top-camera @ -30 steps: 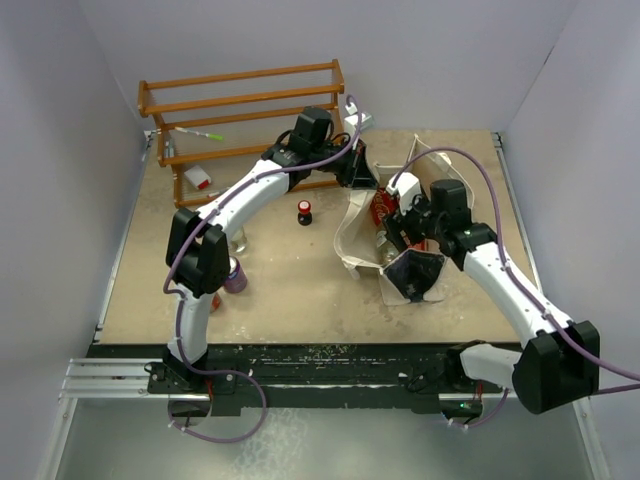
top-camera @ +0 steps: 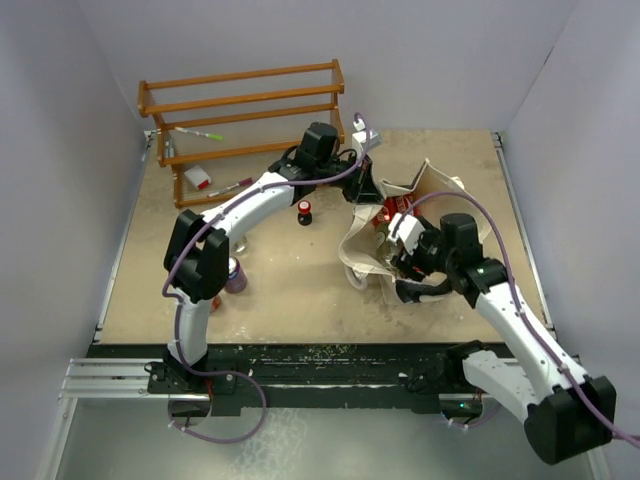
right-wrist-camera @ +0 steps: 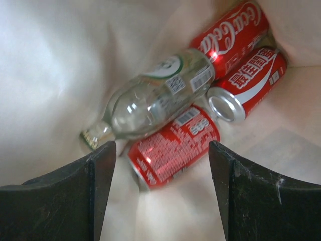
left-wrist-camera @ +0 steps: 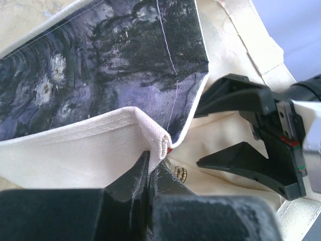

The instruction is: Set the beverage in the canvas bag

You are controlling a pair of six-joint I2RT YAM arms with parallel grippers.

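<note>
The canvas bag stands open on the right of the table. In the right wrist view it holds a clear bottle and several red cans, lying on the canvas. My left gripper is shut on the bag's rim, the folded cloth at its fingertips. My right gripper is open over the bag's inside, above the bottle and cans, with nothing shown held.
On the table are a dark red-capped bottle, a purple can and other small items partly under the left arm. A wooden rack stands at the back. The front middle is clear.
The right arm moved toward the front of the bag. The left gripper shifted slightly right, and the bag's rim changed shape.
</note>
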